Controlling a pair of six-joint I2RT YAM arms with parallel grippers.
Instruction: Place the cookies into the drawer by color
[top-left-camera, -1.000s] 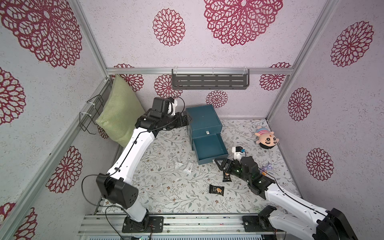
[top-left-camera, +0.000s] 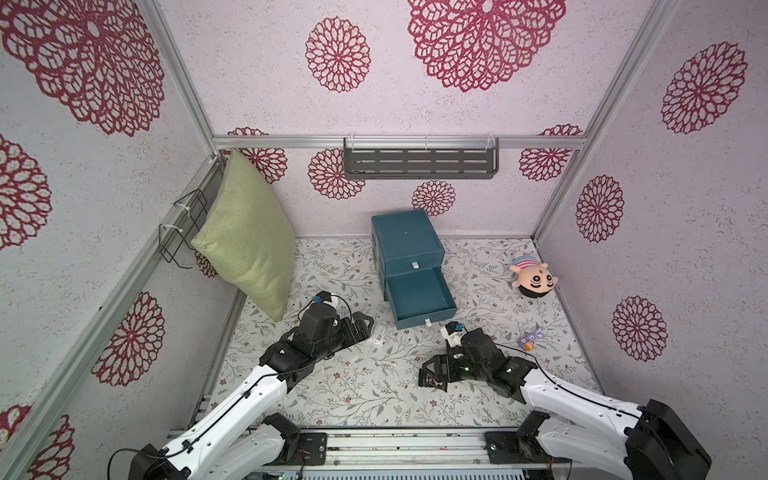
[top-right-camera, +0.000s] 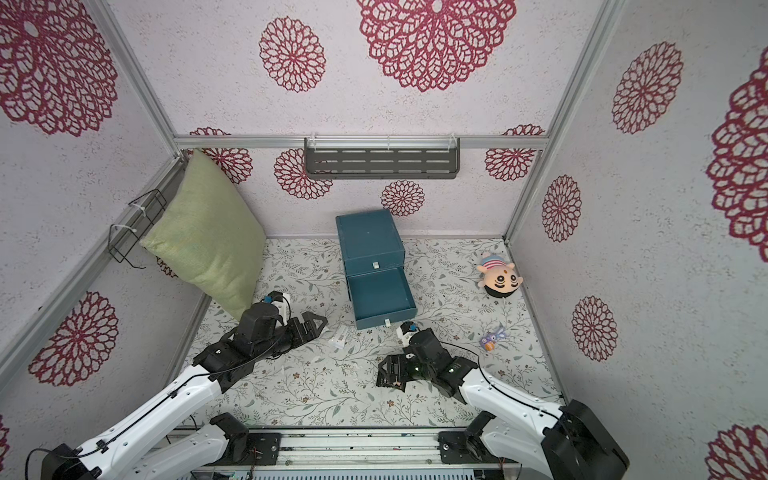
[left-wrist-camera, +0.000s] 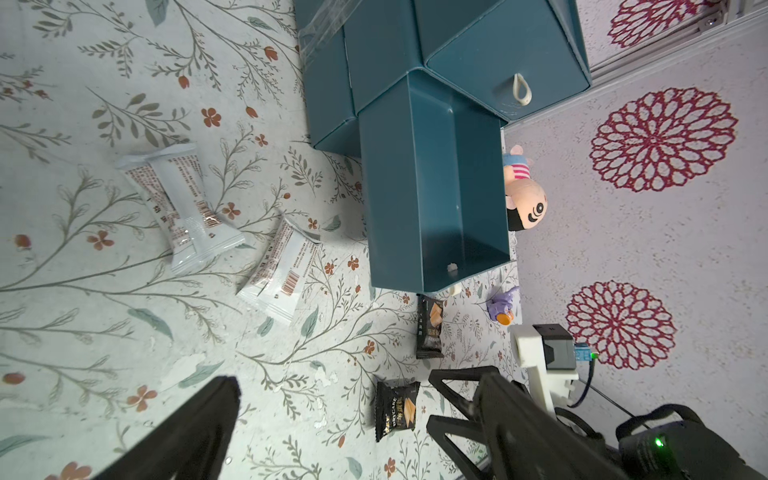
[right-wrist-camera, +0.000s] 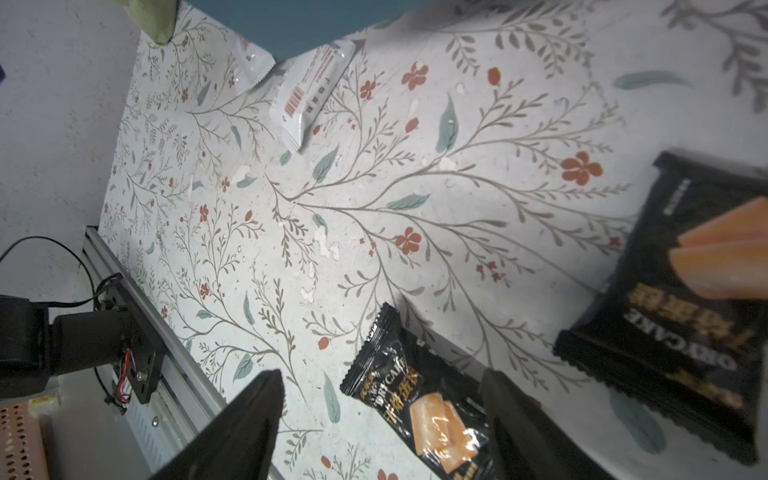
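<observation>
The teal drawer box (top-left-camera: 406, 240) stands at the back middle, its lower drawer (top-left-camera: 420, 295) pulled out and empty. Two white cookie packets lie left of it, one (left-wrist-camera: 180, 204) farther left and one (left-wrist-camera: 281, 270) nearer the drawer. Of two black cookie packets, one (right-wrist-camera: 424, 404) lies low in the right wrist view, partly behind a finger; the other (right-wrist-camera: 688, 296) is at its right edge. My right gripper is open above the first black packet. My left gripper (top-left-camera: 361, 326) hangs open over the white packets, nothing between its fingers.
A green cushion (top-left-camera: 248, 236) leans on the left wall. A doll (top-left-camera: 533, 276) and a small purple toy (top-left-camera: 529, 340) sit on the right. A grey rack (top-left-camera: 421, 164) hangs on the back wall. Front left floor is clear.
My left arm has come down and forward from beside the drawer box to above the white packets. My right gripper has moved forward and left, over the front black packet.
</observation>
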